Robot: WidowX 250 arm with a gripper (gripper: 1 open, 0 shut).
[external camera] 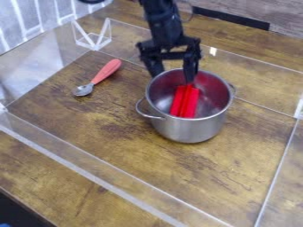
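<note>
My black gripper (172, 58) hangs above the back rim of a steel pot (187, 128), open, its fingers pointing down. Inside the pot a long red object (185, 102) lies lengthwise from front to back. To the left, a spoon with a red handle (105, 71) rests on the wooden table (106, 168).
The front and right of the table are bare wood. A clear-sided barrier (97, 34) stands at the back left, and the tabletop continues behind the gripper.
</note>
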